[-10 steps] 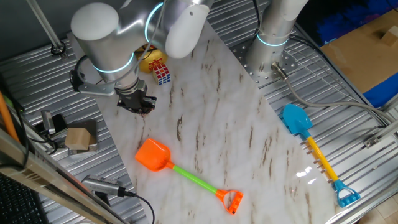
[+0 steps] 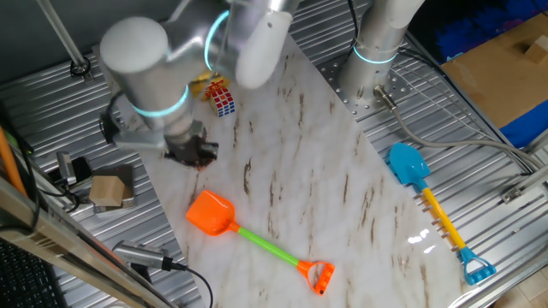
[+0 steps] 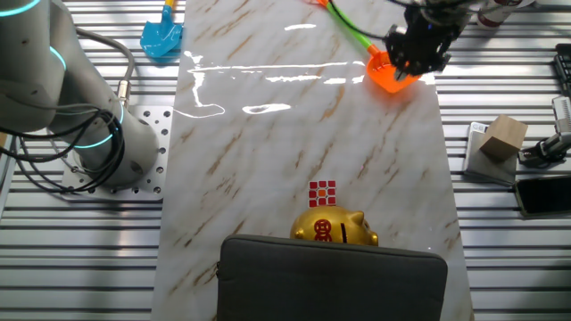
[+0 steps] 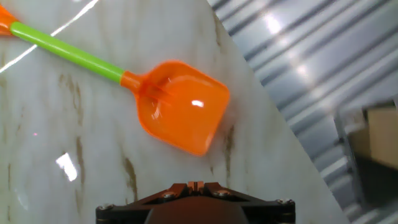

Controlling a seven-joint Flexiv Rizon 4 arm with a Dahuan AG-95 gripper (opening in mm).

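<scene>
An orange toy shovel [image 2: 211, 213] with a green shaft [image 2: 268, 245] and an orange handle lies flat on the marble-patterned board. My gripper [image 2: 202, 162] hangs over the board just off the scoop's outer edge, apart from it. In the wrist view the scoop [image 4: 184, 107] is fully visible ahead of the gripper. The two fingertips meet there, with nothing showing between them. From the opposite side, the gripper [image 3: 421, 64] overlaps part of the orange scoop [image 3: 389, 75].
A Rubik's cube [image 2: 223, 103] stands beside a golden piggy bank [image 3: 332, 225], with a dark grey case [image 3: 330, 281] near it. A blue shovel [image 2: 409, 162] with a yellow shaft lies along the board's far edge. Off the board is a wooden block [image 2: 107, 191]. The board's middle is clear.
The arm has shifted slightly, bringing my gripper a little nearer the orange scoop in exterior view 1. More of the piggy bank is now covered by the arm. The shovels and cube stay put.
</scene>
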